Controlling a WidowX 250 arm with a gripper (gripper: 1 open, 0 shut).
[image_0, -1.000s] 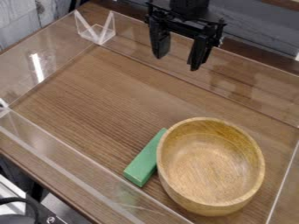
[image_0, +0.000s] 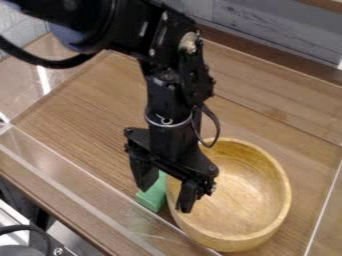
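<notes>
My black gripper (image_0: 164, 180) is low over the front of the table, open, its fingers pointing down astride the left rim of a round wooden bowl (image_0: 247, 205), with a green block just left of the bowl. Whether the fingers touch the block cannot be seen clearly; the gripper hides part of it and part of the bowl's left side.
The wooden table (image_0: 261, 100) is clear behind and right of the arm. A wall runs along the back. The table's front edge is at lower left, with cables beyond it.
The arm has come down and forward from the back of the table to the green block beside the bowl. The bowl has shifted slightly left and toward the front, and the block slightly left.
</notes>
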